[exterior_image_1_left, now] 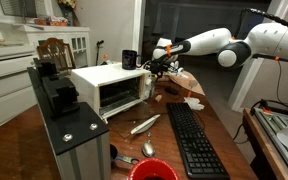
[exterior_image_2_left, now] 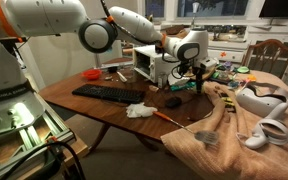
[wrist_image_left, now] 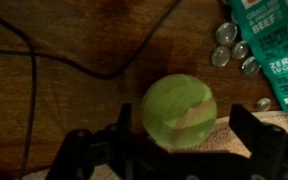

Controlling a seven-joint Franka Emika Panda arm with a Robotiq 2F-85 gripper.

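In the wrist view a round, pale green object (wrist_image_left: 174, 105) with a brownish patch lies beneath my gripper. The two dark fingers stand well apart, one to either side of it, and nothing is clamped between them. How much height separates the fingers from the object cannot be judged here. From the second exterior view, the gripper (exterior_image_2_left: 200, 82) points down at the far end of the table, near the peach cloth. The green object is too small to make out there.
A green labelled package (wrist_image_left: 274, 45) and several shiny round pieces lie to the right in the wrist view; a dark cable (wrist_image_left: 74, 62) runs at left. The white toaster oven (exterior_image_1_left: 109, 75), keyboard (exterior_image_1_left: 196, 140) and red cup (exterior_image_1_left: 154, 169) stand elsewhere on the table. A white headset (exterior_image_2_left: 264, 100) lies on the cloth (exterior_image_2_left: 209, 150).
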